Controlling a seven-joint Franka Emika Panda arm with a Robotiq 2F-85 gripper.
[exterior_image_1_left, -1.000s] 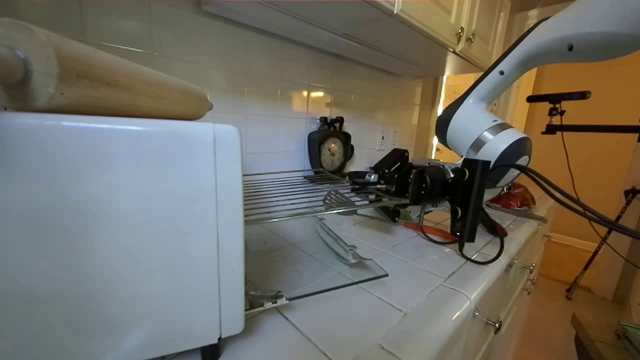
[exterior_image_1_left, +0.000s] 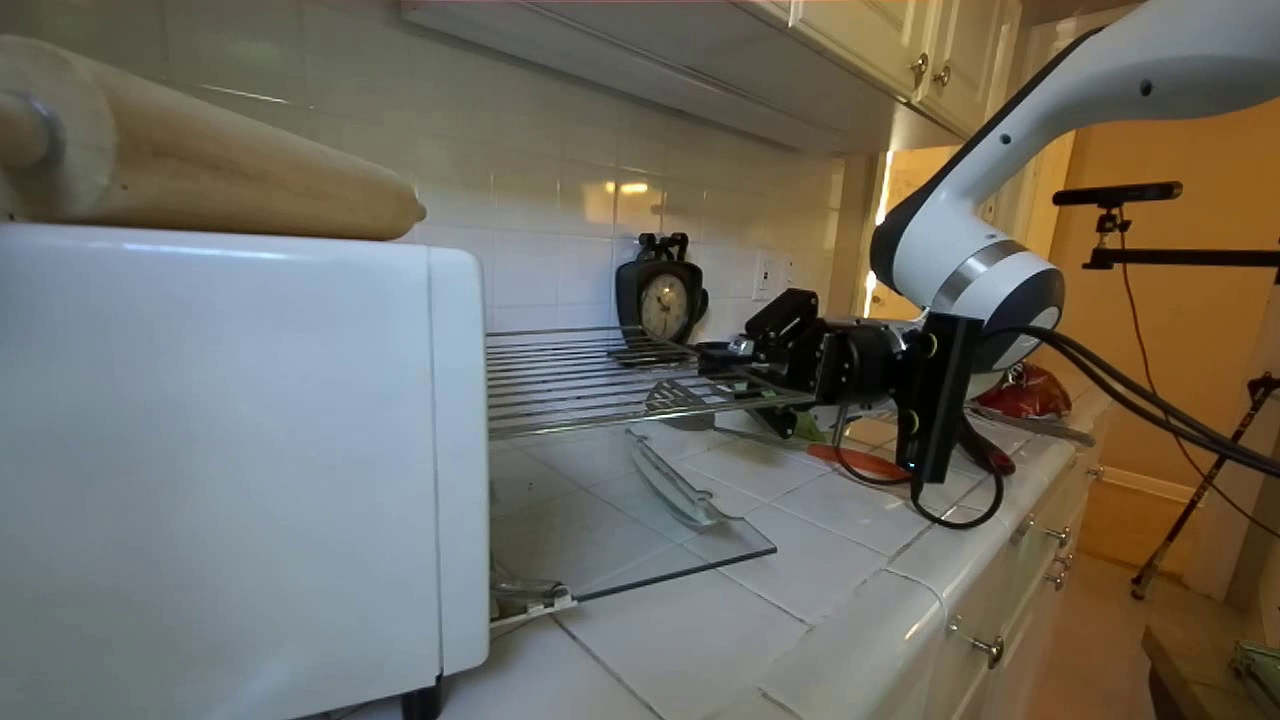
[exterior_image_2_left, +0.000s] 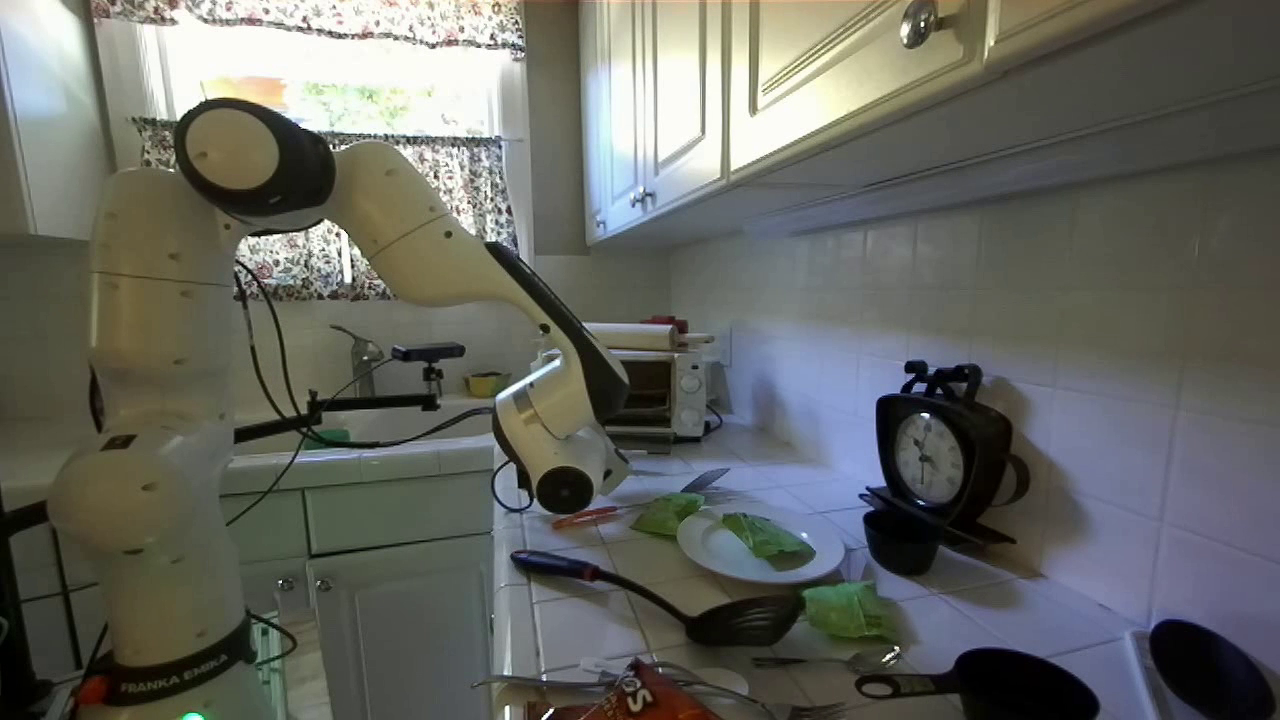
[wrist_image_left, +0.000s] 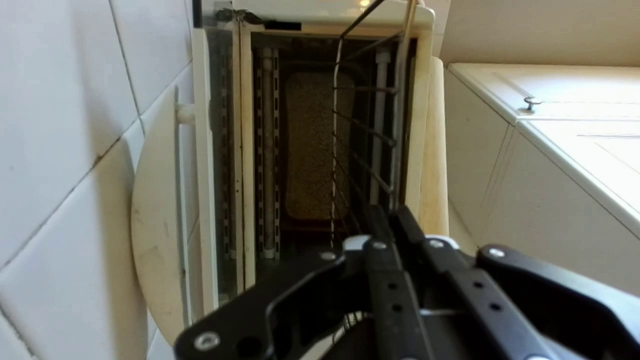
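Observation:
A wire oven rack (exterior_image_1_left: 576, 384) juts far out of the white toaster oven (exterior_image_1_left: 228, 456) in exterior view 1, above the lowered glass door (exterior_image_1_left: 576, 516). At the rack's outer end my gripper (exterior_image_1_left: 720, 372) is shut on its edge. The wrist view looks into the oven, whose dark tray (wrist_image_left: 312, 144) lies inside; there the rack (wrist_image_left: 366, 126) runs from between the closed-up fingertips of my gripper toward the oven opening. The exact spot where the fingers meet the wire is hidden. In exterior view 2 the arm hides the gripper.
A rolling pin (exterior_image_1_left: 228, 144) lies on top of the oven. On the counter stand a black clock (exterior_image_2_left: 942, 450) by the wall, a white plate (exterior_image_2_left: 708, 552), a spatula (exterior_image_2_left: 744, 618) and a black pan (exterior_image_2_left: 1026, 684). Cabinets (exterior_image_1_left: 864, 42) hang overhead.
The rack and my gripper have risen slightly in exterior view 1, the rack's oven side most visibly. The glass door and the counter items stay put.

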